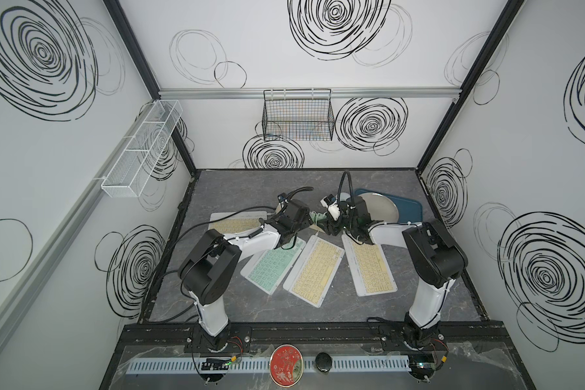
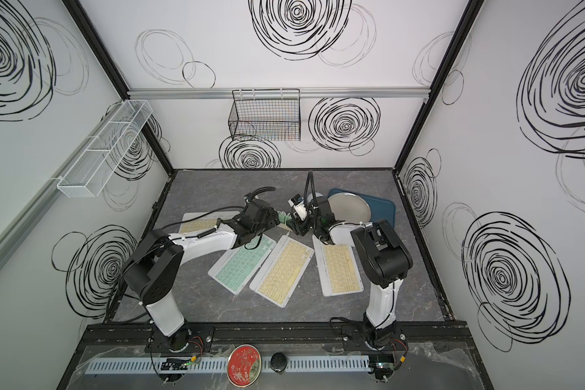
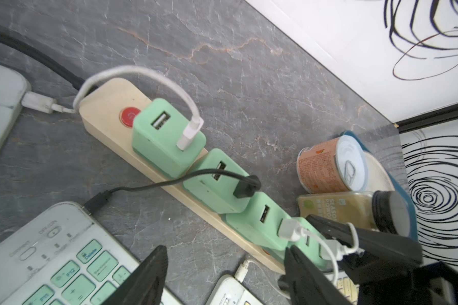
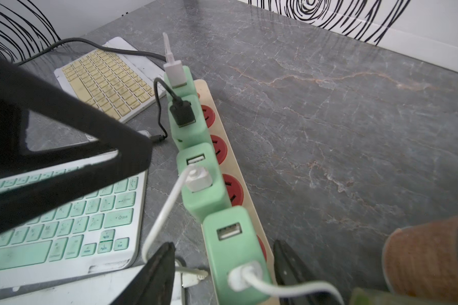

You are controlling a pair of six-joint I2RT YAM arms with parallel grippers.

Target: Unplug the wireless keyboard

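A cream power strip [image 3: 112,122] carries several green USB chargers [image 3: 157,142] with white and black cables plugged in. In the left wrist view my left gripper hangs over the strip's near side, fingers apart and empty, near the black cable and green keyboard [image 3: 71,269]. In the right wrist view my right gripper stands open, its fingers either side of the end charger [image 4: 229,231] with a white plug [image 4: 241,277]; whether they touch it I cannot tell.
Several yellow keyboards [image 1: 313,269] lie around the strip. A can [image 3: 318,165], a jar [image 3: 335,206] and a blue tray [image 1: 406,208] stand at the right. The back of the table is fairly clear.
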